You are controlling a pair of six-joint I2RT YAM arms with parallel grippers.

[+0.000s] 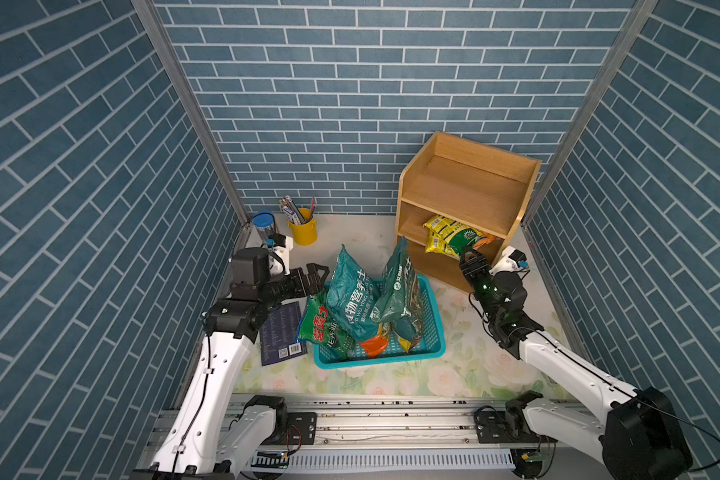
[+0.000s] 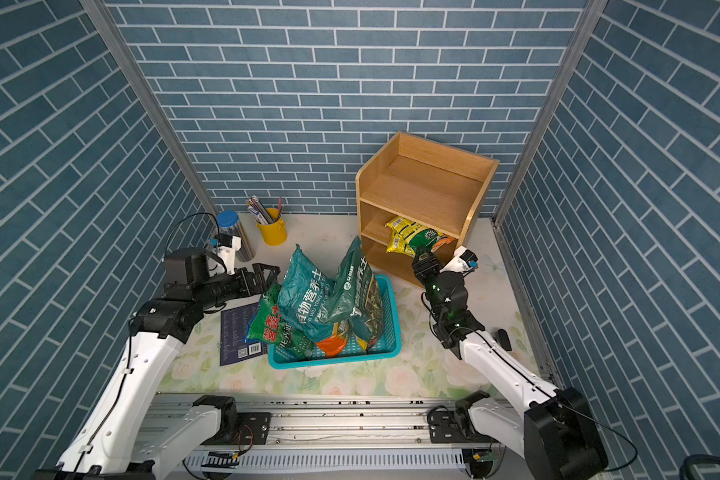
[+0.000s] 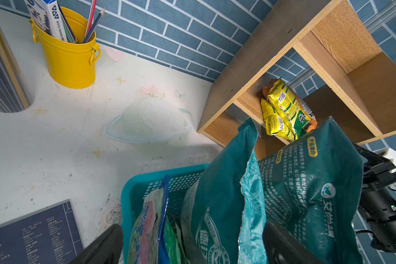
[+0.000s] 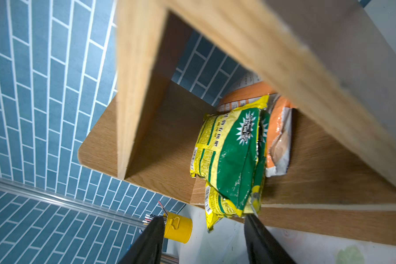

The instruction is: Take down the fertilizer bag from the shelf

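On the shelf's middle board lies a yellow and green fertilizer bag (image 4: pixel 228 149), its green end overhanging the front edge. Under it, another yellow bag (image 4: pixel 215 206) shows, partly covered. My right gripper (image 1: pixel 467 254) is open just in front of the shelf (image 1: pixel 464 192); in the right wrist view its fingers (image 4: pixel 261 242) are apart below the bag's lower end, with no bag gripped. My left gripper (image 1: pixel 320 277) is held at the left side of the blue basket. In the left wrist view its fingers (image 3: pixel 105 244) stand wide apart, empty.
Large teal soil bags (image 1: pixel 352 296) and a smaller green bag (image 1: pixel 325 324) fill the blue basket (image 1: pixel 438 324). An orange and white bag (image 4: pixel 279 136) lies beside the fertilizer. A yellow pencil bucket (image 1: pixel 303 230) stands back left. Table right of the basket is clear.
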